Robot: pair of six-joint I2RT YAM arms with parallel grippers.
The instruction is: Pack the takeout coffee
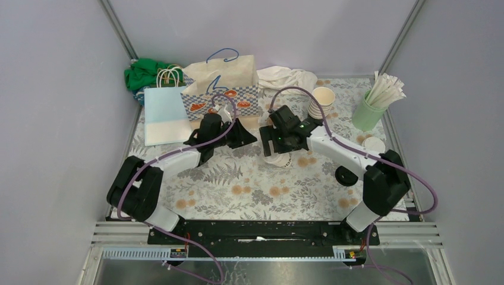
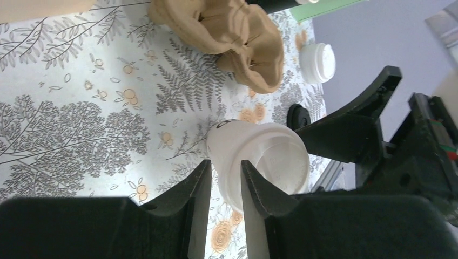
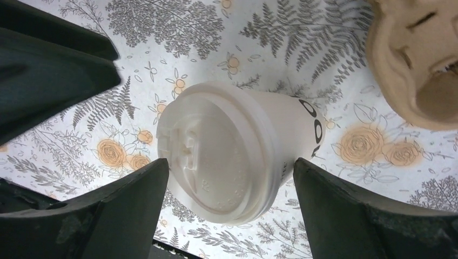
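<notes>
A white lidded cup point(image 3: 232, 151) lies tilted at the table's centre, its lid toward my right gripper, whose open fingers straddle it in the right wrist view. The left wrist view shows the same cup point(image 2: 243, 140) beside the right gripper's black fingers. My left gripper point(image 1: 243, 135) hovers just left of the cup, its two fingertips close together in the left wrist view, the cup showing through the gap between them. A tan moulded cup carrier point(image 2: 246, 65) lies behind the cup.
Paper bags point(image 1: 220, 74) stand at the back left, with a pale blue bag point(image 1: 166, 116). Stacked cups point(image 1: 321, 101), a green straw holder point(image 1: 368, 116), white lids point(image 1: 373, 143) and a black lid point(image 1: 346, 177) are on the right. The front table is clear.
</notes>
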